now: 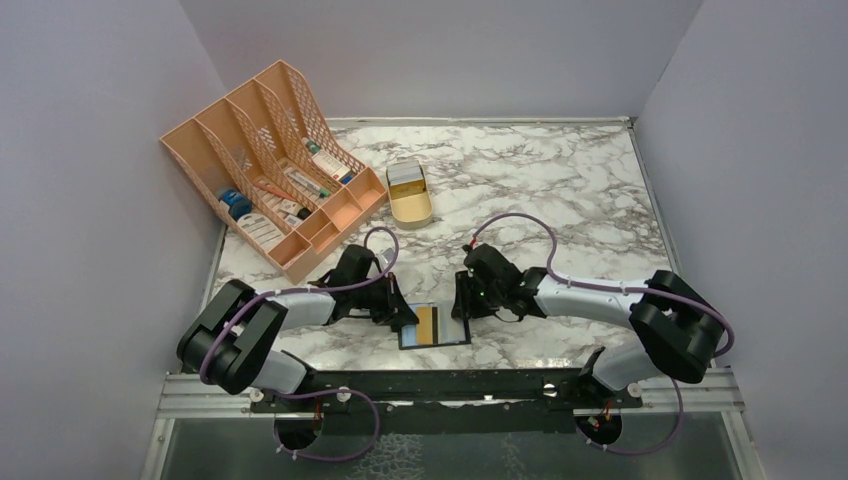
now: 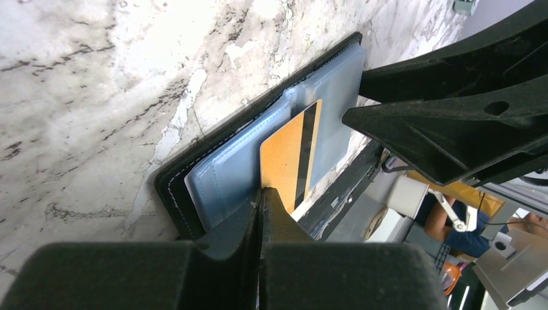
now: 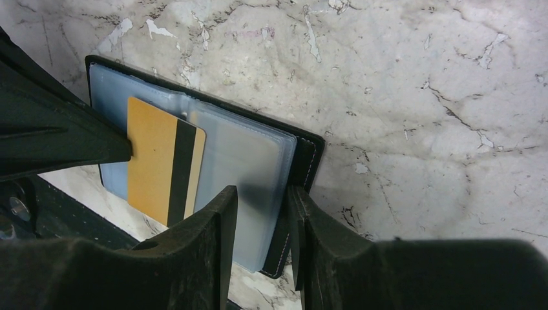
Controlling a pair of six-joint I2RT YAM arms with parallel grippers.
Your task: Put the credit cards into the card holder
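Note:
An open black card holder (image 1: 452,325) with blue-tinted clear sleeves lies at the front middle of the table. An orange card (image 2: 284,155) with a black stripe sits at its middle. My left gripper is shut, its tips pressed at the card's end. My right gripper is part open over the holder's right side, one finger at the sleeve's edge by the black border, the other above the clear sleeve.
A peach organiser (image 1: 350,206) with bottles and tubes stands at the back left. A small tan box (image 1: 411,210) holding pale cards is beside it. The table's right and back are otherwise clear.

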